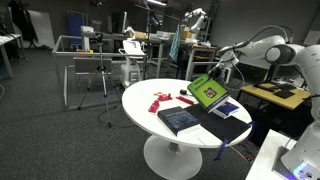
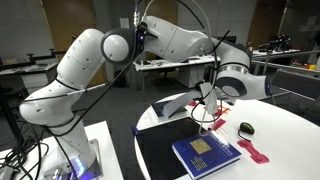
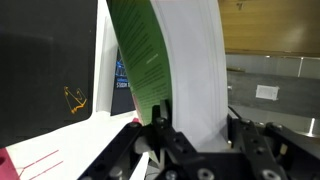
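A green book [image 1: 209, 92] hangs tilted over the right part of the white round table. My gripper [image 1: 213, 76] is shut on its upper edge. In the wrist view, the green book [image 3: 148, 75] rises from between the fingers, with its pale edge toward the camera. The book sits between the fingers there. Exterior view 2 shows my gripper [image 2: 208, 100] above the table, but the book is hard to make out.
A dark blue book [image 1: 180, 121] lies flat near the table's front, beside a black mat [image 1: 228, 128]. Another blue book [image 1: 226, 108] lies at the right. Red items [image 1: 155, 105] and a small dark object [image 2: 246, 130] sit nearby. The table's left side holds red pieces.
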